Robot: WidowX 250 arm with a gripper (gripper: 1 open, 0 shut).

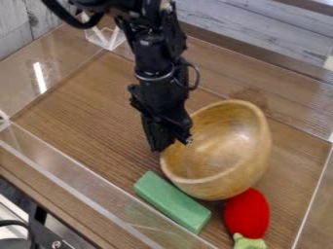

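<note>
My black gripper (172, 138) reaches down at the centre to the left rim of a tan wooden bowl (219, 156), which looks tilted. It looks shut, though the fingertips are partly hard to make out against the bowl. A green block (169, 200) lies on the table just below the bowl, and a red object (247, 214) with a pale green end lies at the bowl's lower right.
The wooden table (72, 112) is clear at the left and the back. A clear edge strip runs along the front left, and a pale plank wall stands behind.
</note>
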